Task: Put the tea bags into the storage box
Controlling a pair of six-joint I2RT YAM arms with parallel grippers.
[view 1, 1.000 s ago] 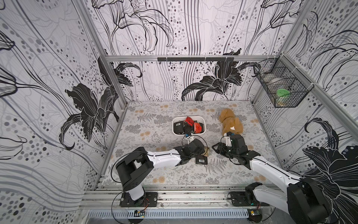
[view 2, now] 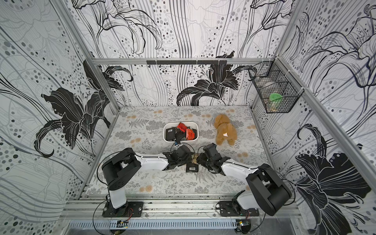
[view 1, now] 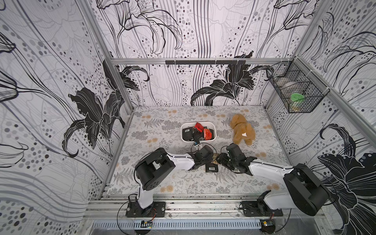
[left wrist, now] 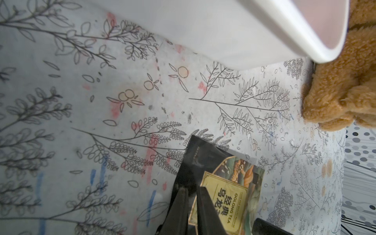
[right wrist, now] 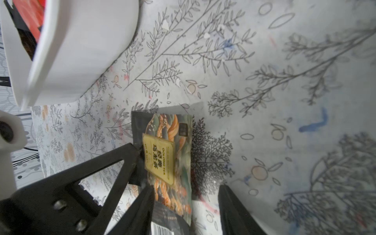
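A black oolong tea bag point(right wrist: 159, 158) with a yellow label lies on the table, in front of the white storage box point(view 1: 198, 141). My left gripper is shut on this bag's edge; in the right wrist view its black finger point(right wrist: 131, 154) reaches the bag from the left. My right gripper stands open, its fingers spread at the bag's right side. A second black tea bag point(view 1: 211, 168) with a barcode lies just toward the front, partly under or against the oolong bag. Black and red tea bags point(view 1: 199, 127) fill the box.
A brown plush toy point(view 1: 243, 131) sits right of the box. A wire basket point(view 1: 301, 94) hangs on the right wall. Both arms are close together at the table's middle; the left side of the tabletop is clear.
My right arm has come leftward, closing in on the oolong bag and the left gripper. My left gripper has shifted only slightly and stays at the bag.
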